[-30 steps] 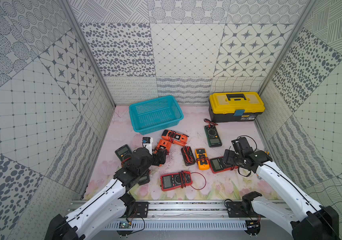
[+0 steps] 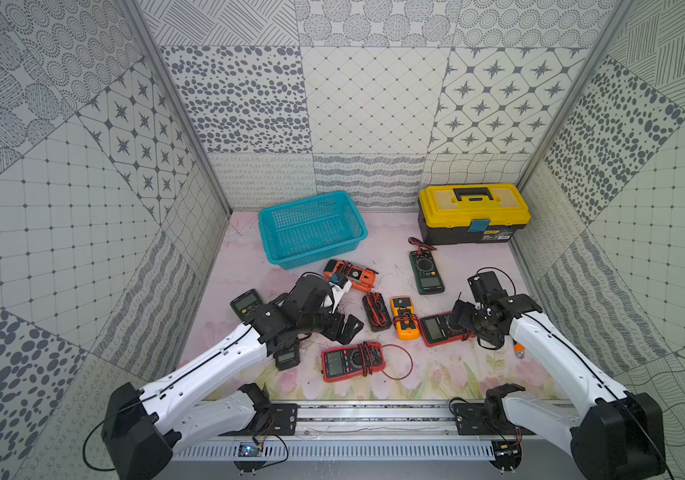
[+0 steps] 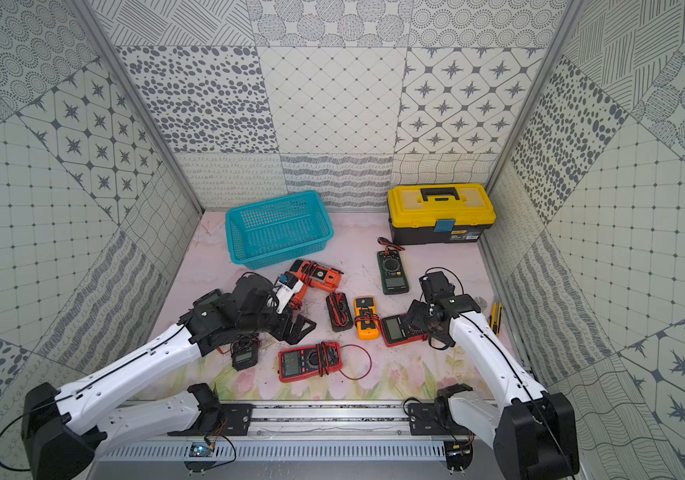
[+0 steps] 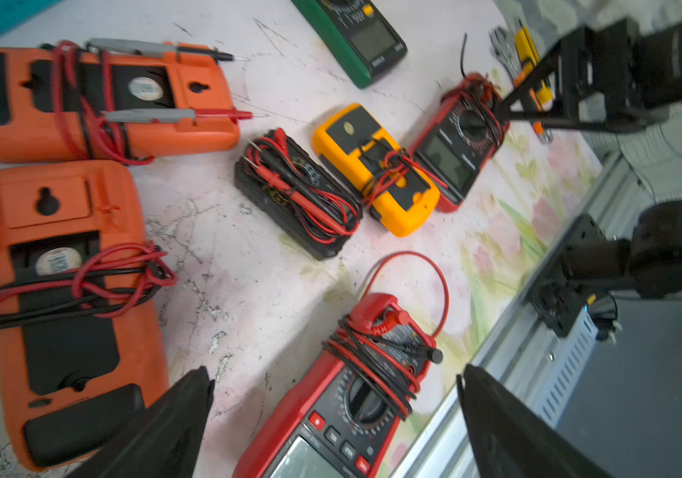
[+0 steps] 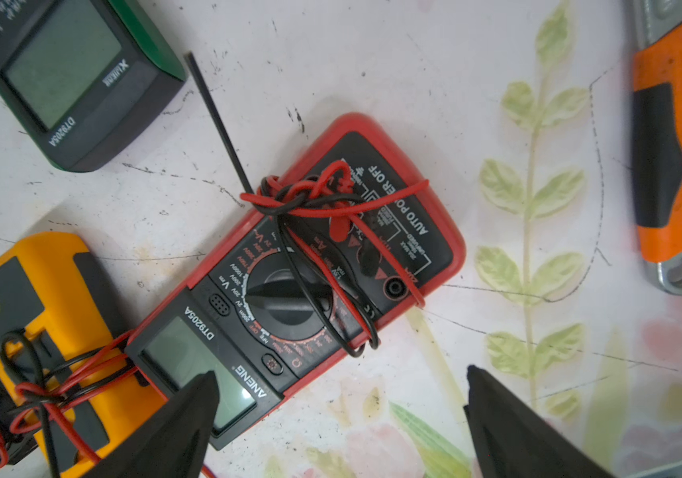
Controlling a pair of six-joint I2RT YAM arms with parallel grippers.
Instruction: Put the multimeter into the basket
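Note:
The blue basket (image 2: pixel 318 253) stands empty at the back left. My left gripper hangs open above a red multimeter (image 4: pixel 357 390) with leads wound round it; its fingers are empty. Two orange multimeters (image 4: pixel 142 95) lie to its left, a dark one (image 4: pixel 301 195) and a yellow one (image 4: pixel 373 167) farther off. My right gripper is open over another red multimeter (image 5: pixel 293 279), lying face up between the fingers in view but not gripped. A green multimeter (image 2: pixel 425 270) lies farther back.
A yellow toolbox (image 2: pixel 474 212) fills the back right corner. An orange-handled tool (image 5: pixel 675 151) lies at the right side. Two dark multimeters, one of them (image 2: pixel 246 304) at the left edge, are partly hidden by the left arm. Clear table lies between basket and toolbox.
My left gripper has moved right and toward the front, from over the nearer orange multimeter toward the front red one. The right arm has shifted slightly right.

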